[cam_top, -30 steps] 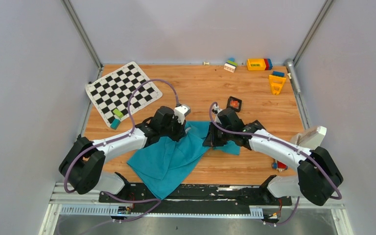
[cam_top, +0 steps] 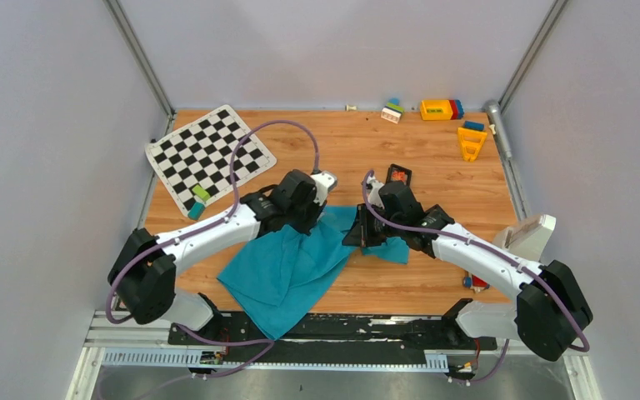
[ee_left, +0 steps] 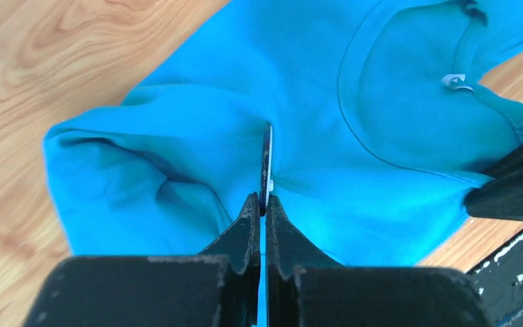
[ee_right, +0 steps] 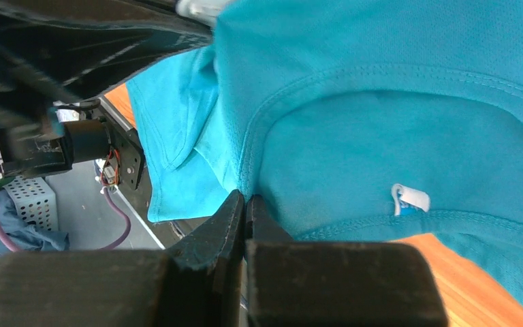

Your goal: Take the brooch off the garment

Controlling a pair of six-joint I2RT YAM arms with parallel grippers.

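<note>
The teal garment (cam_top: 279, 271) lies rumpled on the table, with part of it raised between my two grippers. In the left wrist view the brooch (ee_left: 267, 160) appears edge-on as a thin dark plate, its lower end between the shut tips of my left gripper. A small pale bit shows at its side, where the cloth creases toward it. Its silvery face (ee_right: 203, 9) is partly visible at the top of the right wrist view. My right gripper is shut on a stitched edge of the garment, holding it taut.
A chessboard (cam_top: 211, 158) lies at the back left with green and teal blocks (cam_top: 197, 210) on it. A dark framed picture (cam_top: 398, 174) sits behind the right gripper. Toy bricks (cam_top: 440, 110) stand at the back right. The table's back middle is free.
The right gripper has moved only slightly. Most of the garment lies as before.
</note>
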